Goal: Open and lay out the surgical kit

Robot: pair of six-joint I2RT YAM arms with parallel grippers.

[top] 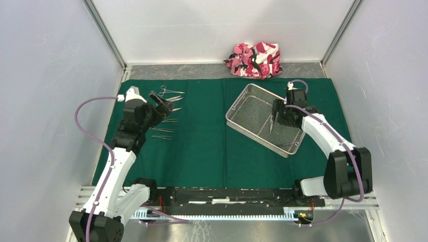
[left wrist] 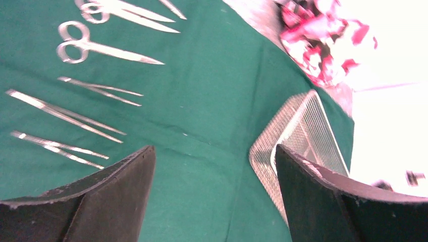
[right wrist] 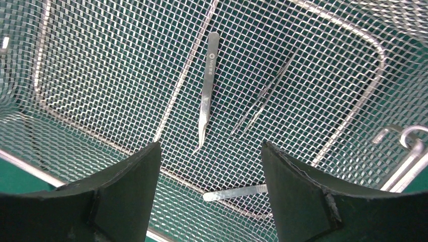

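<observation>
My left gripper (top: pixel 162 102) stands open and raised over instruments laid in a column on the green cloth (top: pixel 202 141): a hemostat (top: pixel 171 92), scissors (left wrist: pixel 113 52) and several tweezers or forceps (left wrist: pixel 65 113). My right gripper (top: pixel 276 111) is open above the wire mesh basket (top: pixel 237 126). In the right wrist view, the basket holds a flat tweezer (right wrist: pixel 208 80), a thinner tweezer (right wrist: pixel 267 91), another flat instrument (right wrist: pixel 234 192) partly behind a finger, and a looped metal piece (right wrist: pixel 408 165) at the right edge. Nothing is between either gripper's fingers.
A crumpled pink camouflage cloth (top: pixel 252 60) lies at the back, behind the green cloth. Walls stand on the left, right and back. The middle and front of the green cloth are clear.
</observation>
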